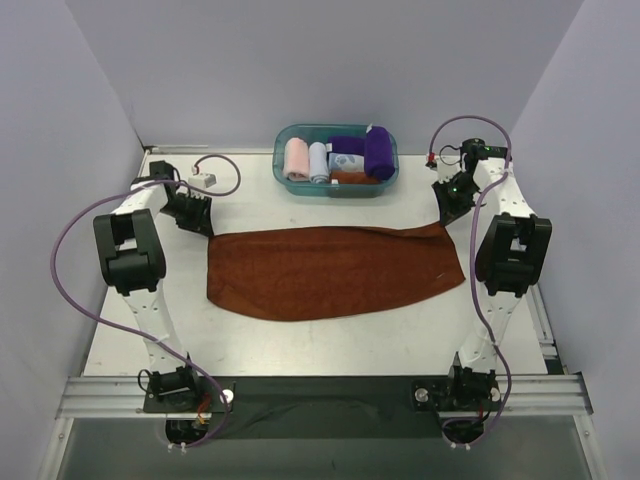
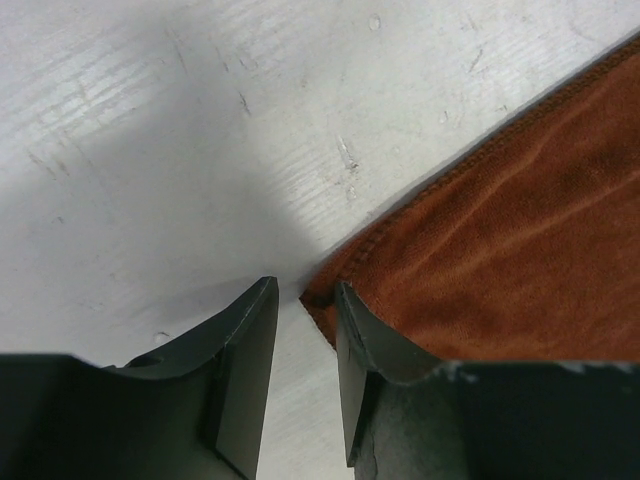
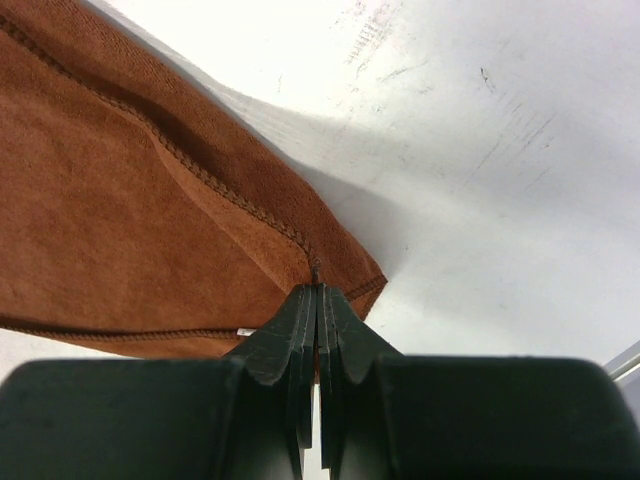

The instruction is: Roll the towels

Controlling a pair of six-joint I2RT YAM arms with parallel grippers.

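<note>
A brown towel (image 1: 330, 275) lies spread across the middle of the table, wider than it is deep. My left gripper stands open at its far left corner, the corner's tip showing between the fingertips. On the other side, my right gripper is shut at the far right end, its tips pinching the stitched edge (image 3: 235, 195) of the towel. That edge is lifted and folded a little toward the front, so a strip of the underlayer shows behind it.
A teal bin (image 1: 335, 187) at the back holds rolled towels, among them a pink roll (image 1: 296, 160), a light blue roll (image 1: 318, 162) and a purple roll (image 1: 378, 154). White tabletop in front of the brown towel is clear.
</note>
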